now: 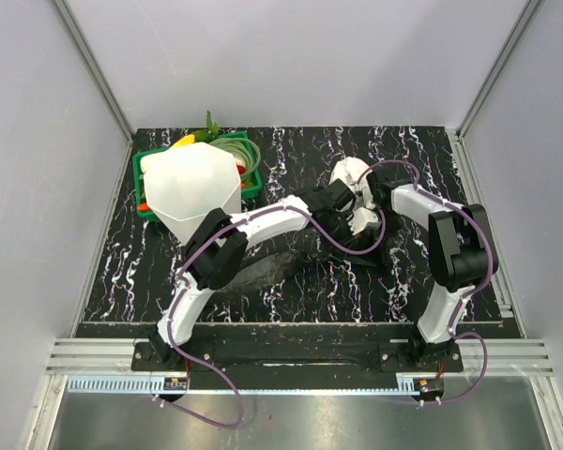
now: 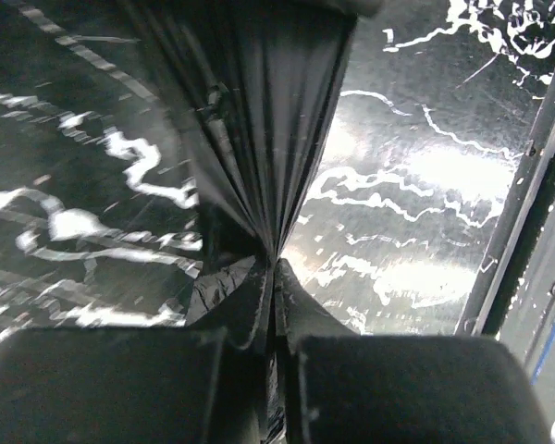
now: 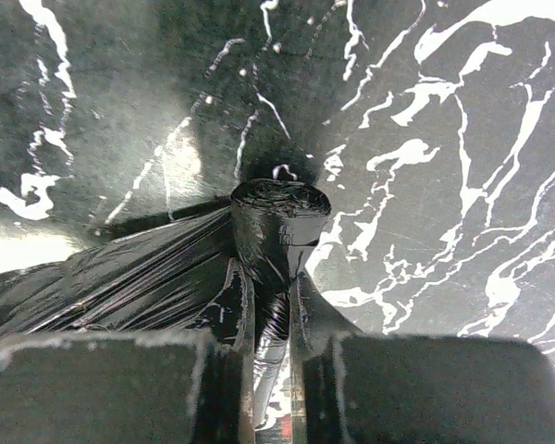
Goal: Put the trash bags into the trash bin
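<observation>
A black trash bag (image 1: 263, 274) lies stretched over the marble table below my arms. My left gripper is shut on the bag, which is gathered into a narrow bunch between its fingers. My right gripper is shut on the black bag as well, on a rolled, bunched part with folds running off to the left. In the top view both grippers are close together right of centre, partly hidden by the arms. A white angular container (image 1: 188, 178), which may be the bin, stands at the left.
A green basket (image 1: 249, 187) with vegetables and a coiled hose sits behind the white container. Pale objects (image 1: 349, 171) at the back right are partly covered by the arms. The table's front edge (image 1: 263, 324) runs below the bag; bare table shows at far left.
</observation>
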